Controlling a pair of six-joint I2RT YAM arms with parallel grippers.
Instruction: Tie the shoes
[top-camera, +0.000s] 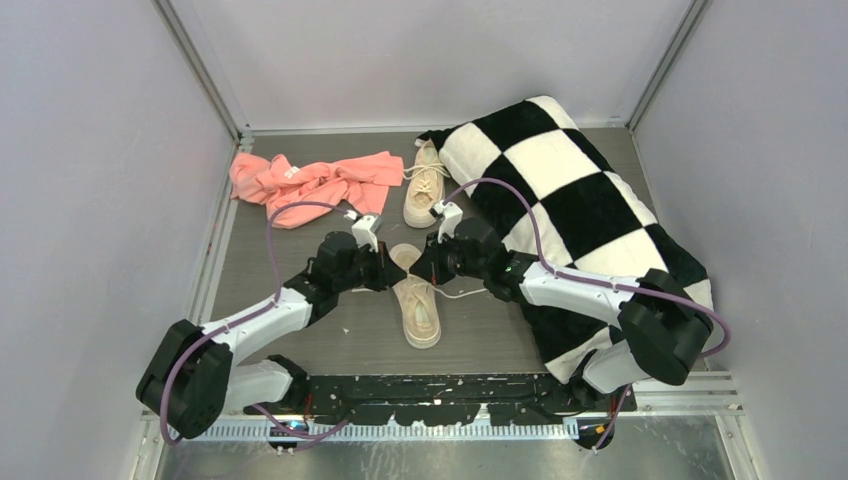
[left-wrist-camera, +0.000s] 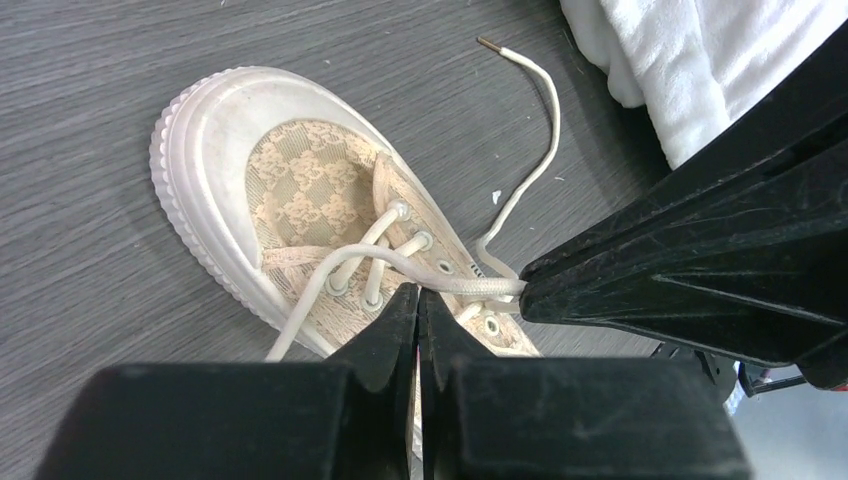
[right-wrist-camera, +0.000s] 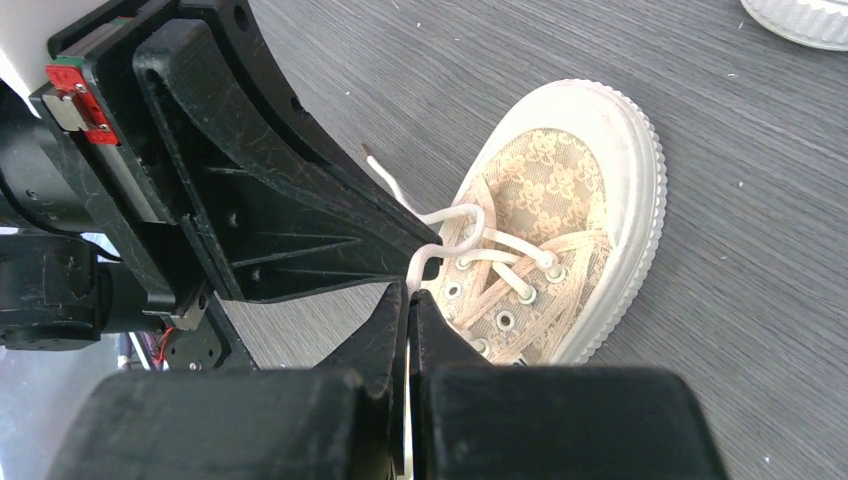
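A cream lace shoe (top-camera: 420, 318) lies on the table between my grippers, in the top view toe away from me. Both grippers meet over its laces. My left gripper is shut, with a white lace (left-wrist-camera: 325, 275) passing at its tips; whether it pinches it is unclear. My right gripper is shut on a lace (right-wrist-camera: 423, 258) that runs up from between its fingertips. A loose lace end (left-wrist-camera: 540, 110) lies on the table. A second laced shoe (top-camera: 425, 190) lies at the back.
A pink cloth (top-camera: 315, 185) lies at the back left. A checkered cushion (top-camera: 590, 210) fills the right side, close behind the right arm. Bare table shows at the front left.
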